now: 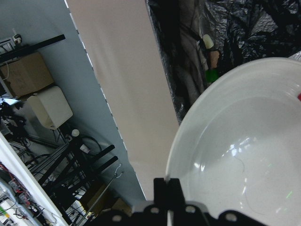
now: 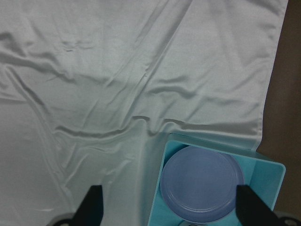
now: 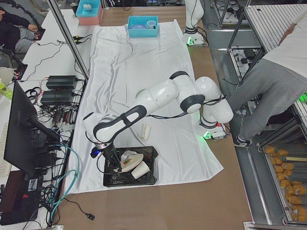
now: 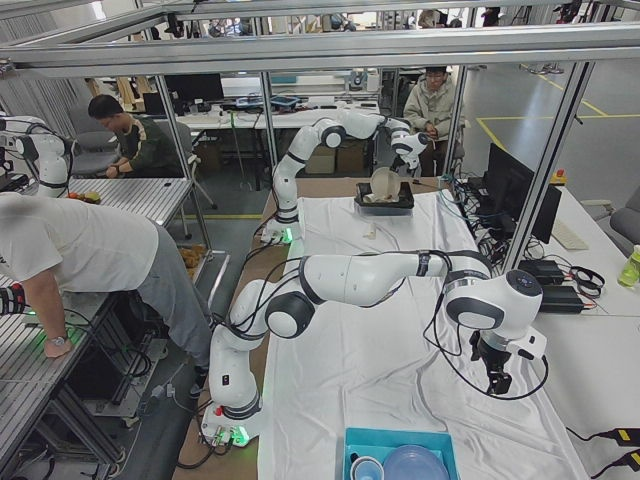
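Note:
A cream bowl (image 1: 240, 141) fills the left wrist view, its rim between the fingertips of my left gripper, which is shut on it over a black bag-lined bin (image 3: 110, 177). A white cup (image 3: 141, 170) lies on its side in the bin. Small food scraps show beside the bowl. My right gripper stands open above the white cloth, near a blue bin (image 2: 263, 183) that holds a purple-blue plate (image 2: 201, 181) and, in the camera views, a cup (image 4: 367, 470).
A white cloth (image 3: 120, 62) covers the table, mostly clear in the middle. A small pale item (image 3: 146, 132) lies near the black bin. A monitor and cables line one side; a person stands on the other.

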